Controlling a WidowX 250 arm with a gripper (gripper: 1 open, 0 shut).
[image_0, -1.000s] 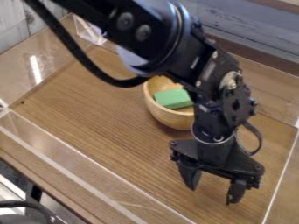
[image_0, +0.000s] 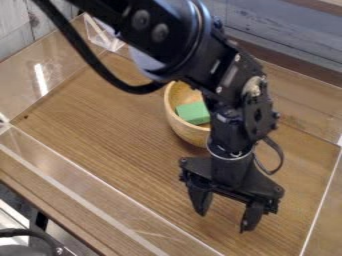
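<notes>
The black arm reaches down from the top to its gripper (image_0: 226, 206), which hangs low over the right front of the wooden table, open, with nothing visible between its fingers. Behind the arm, a pale wooden bowl (image_0: 178, 101) holds a green block (image_0: 193, 112); part of both is hidden by the arm.
The left and front of the table are clear. A pale rim (image_0: 40, 85) runs along the table's left side, and a black cable loops across the upper left.
The gripper and lower arm have shifted a little to the left. The bowl and green block have not moved.
</notes>
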